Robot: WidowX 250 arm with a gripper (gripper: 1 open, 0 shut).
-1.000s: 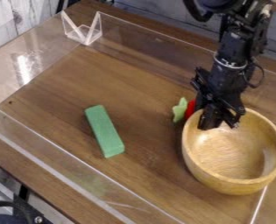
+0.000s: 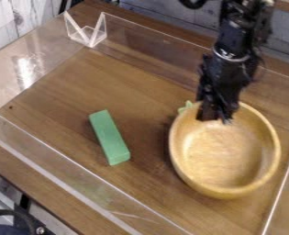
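A wooden bowl (image 2: 227, 161) lies on the right of the table, and my black gripper (image 2: 212, 108) is at its back rim, blurred, so whether its fingers hold the rim cannot be told. A small light-green object (image 2: 184, 107) shows just behind the bowl's rim, mostly hidden. A green block (image 2: 108, 137) lies flat to the left of the bowl.
The wooden table (image 2: 67, 96) has free room in its middle and left. Clear low walls edge it, and a clear angular piece (image 2: 88, 29) stands at the back left.
The bowl has shifted left along with my gripper, now covering most of the light-green object and the red thing that showed beside it. The green block has not moved.
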